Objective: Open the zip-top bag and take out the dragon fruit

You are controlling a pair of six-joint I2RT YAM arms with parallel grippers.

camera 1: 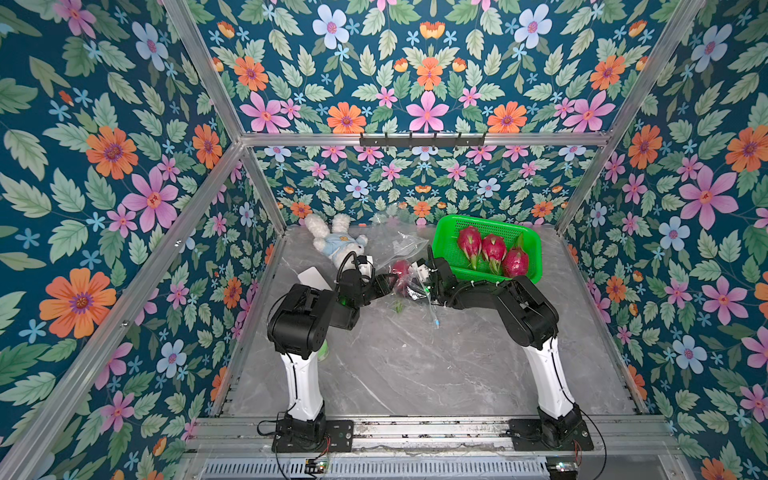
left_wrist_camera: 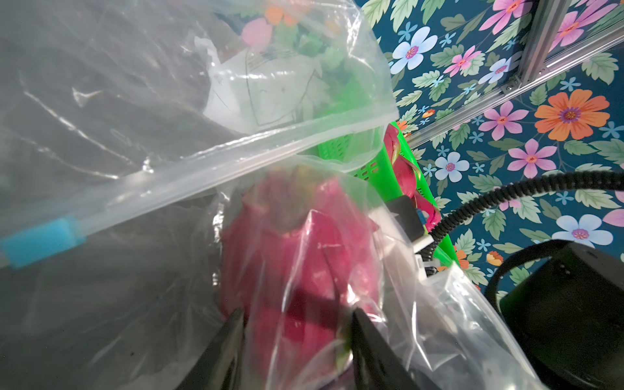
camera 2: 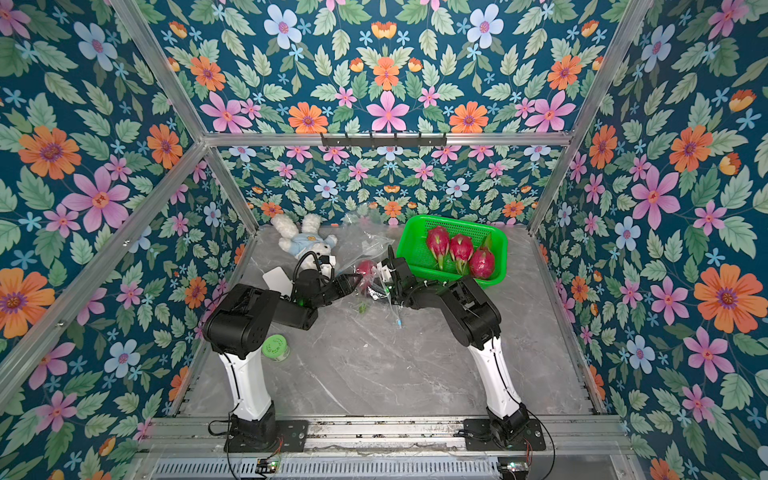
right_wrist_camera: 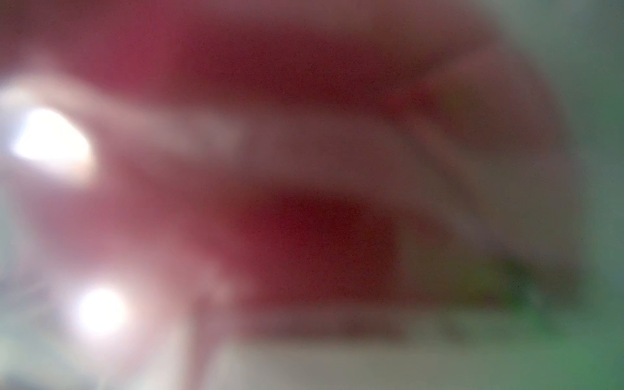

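Note:
The zip top bag [left_wrist_camera: 117, 110], clear with a blue slider [left_wrist_camera: 40, 240], lies crumpled around a dragon fruit [left_wrist_camera: 295, 253] at the table's centre. My left gripper is closed around the bagged fruit, its black fingertips low in the left wrist view. My right gripper [camera 1: 420, 274] is at the bag from the right, against the fruit. The right wrist view is filled by blurred red fruit [right_wrist_camera: 312, 240] behind film, so that gripper's fingers and their opening are hidden.
A green basket [camera 2: 496, 264] with three dragon fruits stands back right. A white plush toy [camera 2: 308, 240] and a white card [camera 2: 276, 280] are at left, with a green lid [camera 2: 274, 345] near the left arm. The front middle of the table is clear.

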